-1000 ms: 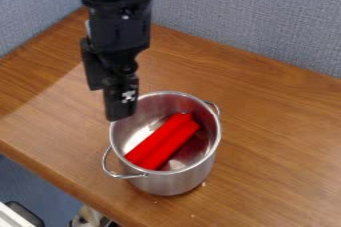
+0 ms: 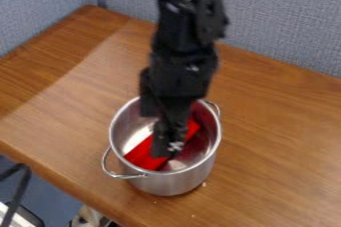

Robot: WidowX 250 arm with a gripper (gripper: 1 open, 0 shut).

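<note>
A silver pot with two side handles stands near the front of the wooden table. A red elongated object lies inside it, partly hidden by my dark gripper, which reaches down into the pot from above. The gripper is open, with its fingers over and around the red object. Whether they touch it is unclear.
The wooden table is clear to the right, left and behind the pot. A grey-blue wall runs along the back. The table's front edge is at the lower left, with dark cables beyond it.
My gripper has moved right and down, from the pot's left rim to inside the pot over the red object, which it now partly hides.
</note>
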